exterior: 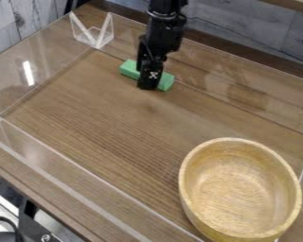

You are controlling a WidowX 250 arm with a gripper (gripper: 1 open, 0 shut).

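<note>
My black gripper (pixel 151 72) hangs from the top of the view, low over a green block (pixel 163 82) on the wooden table (pixel 103 142), open, with the middle of the block behind or between its fingers. Whether it touches the block cannot be told.
A large pale wooden bowl (pixel 239 189) sits at the lower right. A clear plastic piece (pixel 94 30) stands at the upper left. The table's left and lower-left edges border darker surroundings. The middle and upper right of the table are clear.
</note>
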